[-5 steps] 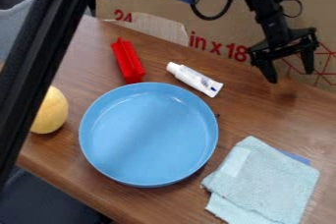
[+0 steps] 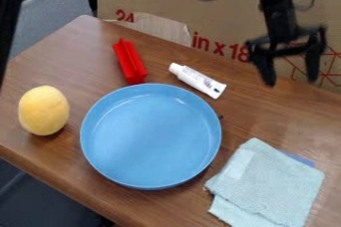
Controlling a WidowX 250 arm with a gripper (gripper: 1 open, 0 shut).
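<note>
My black gripper point(image 2: 289, 64) hangs open at the upper right over the bare wood, slightly blurred, with nothing between its fingers. A white tube point(image 2: 197, 80) lies left of it, and a red object point(image 2: 130, 61) lies farther left. A blue plate point(image 2: 151, 134) sits in the middle. A yellow round object point(image 2: 44, 111) is at the left. A folded pale blue cloth point(image 2: 266, 184) lies at the lower right.
A cardboard sheet point(image 2: 177, 15) stands along the back of the wooden table point(image 2: 67, 64). Bare wood is clear below the gripper and around the upper left. The table's edge runs along the left.
The gripper has risen and shifted slightly left. The dark arm at the upper left has withdrawn, uncovering more of the yellow object and the table. The objects on the table stay in place.
</note>
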